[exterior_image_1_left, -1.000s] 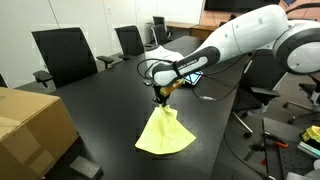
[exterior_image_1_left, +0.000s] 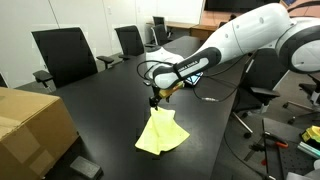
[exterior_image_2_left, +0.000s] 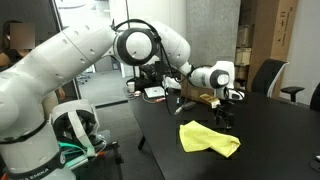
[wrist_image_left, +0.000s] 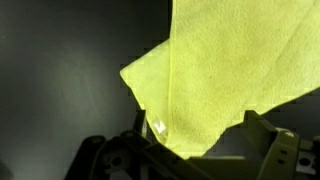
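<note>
A yellow cloth (exterior_image_1_left: 160, 133) lies spread on the dark table, with a folded-over part showing in the wrist view. Above its far end in exterior view 1 is my gripper (exterior_image_1_left: 157, 101), pointing down. In the wrist view the fingers (wrist_image_left: 140, 123) stand well apart on either side of a cloth corner, and the cloth (wrist_image_left: 225, 60) is not visibly pinched. Exterior view 2 has the gripper just behind the cloth (exterior_image_2_left: 209, 138). The small height between fingertips and cloth is hard to judge.
A cardboard box (exterior_image_1_left: 35, 132) stands at the left of exterior view 1, with a small dark object (exterior_image_1_left: 86, 167) near it. Several office chairs line the far side. Bare table (exterior_image_1_left: 110, 125) surrounds the cloth.
One second ago the cloth's far end was raised near the gripper; now it lies lower, apart from the fingers. The gripper has shifted slightly left in exterior view 1.
</note>
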